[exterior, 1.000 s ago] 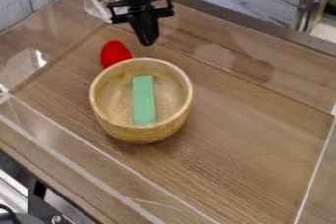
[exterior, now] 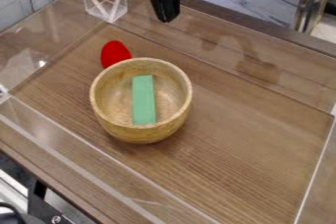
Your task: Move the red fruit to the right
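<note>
The red fruit [exterior: 116, 53] lies on the wooden table, just beyond the upper left rim of the yellowish bowl [exterior: 182, 108]. It seems to touch or nearly touch that rim. At the top edge of the view is my dark gripper [exterior: 160, 10], well beyond the fruit and a little to its right, with table showing between them. Its upper part is cut off by the frame, and how its fingers stand is too small and dark to make out. No object shows at the gripper.
Inside the bowl lies a green block [exterior: 143, 100]. The table [exterior: 256, 90] is bare to the right of the bowl and fruit. Clear plastic-like edging [exterior: 24, 49] runs along the left side, and a metal rail borders the top right.
My gripper has drawn back toward the top edge, away from the fruit and bowl. The fruit, bowl and green block stay where they were.
</note>
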